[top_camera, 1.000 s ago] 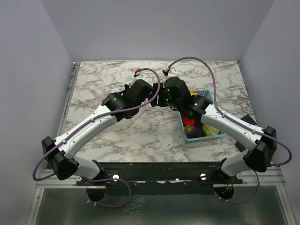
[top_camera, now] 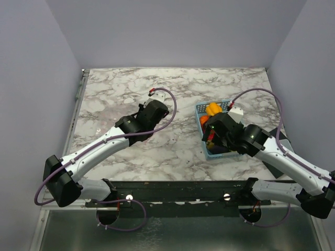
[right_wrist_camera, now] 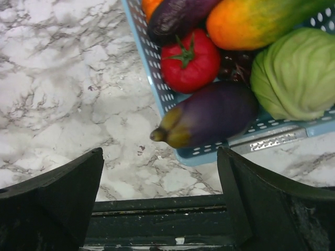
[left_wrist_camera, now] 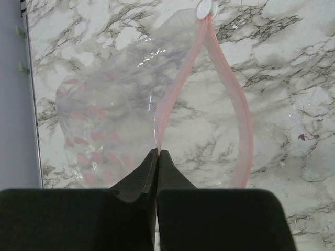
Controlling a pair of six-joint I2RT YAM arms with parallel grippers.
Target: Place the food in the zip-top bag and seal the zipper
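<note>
A clear zip top bag (left_wrist_camera: 120, 99) with pink spots and a pink zipper edge spreads over the table in the left wrist view. Its mouth gapes, and a white slider (left_wrist_camera: 207, 9) sits at the far corner. My left gripper is shut on the near part of that pink edge. Over the blue basket (right_wrist_camera: 154, 86) hangs my right gripper, open and empty. Inside the basket are a purple eggplant (right_wrist_camera: 214, 112), a tomato (right_wrist_camera: 196, 63), a cabbage (right_wrist_camera: 296, 73), a papaya (right_wrist_camera: 256, 21) and a second dark eggplant (right_wrist_camera: 175, 23). From above, the left arm hides much of the bag.
A dark flat object (top_camera: 277, 164) lies at the table's right edge, beyond the basket. Bare marble (top_camera: 175, 157) stretches between the bag and the basket. A black rail (top_camera: 178, 189) runs along the front edge.
My right gripper has moved from beside the left gripper, right and toward the front, to above the basket. The left gripper has shifted slightly left and toward the front.
</note>
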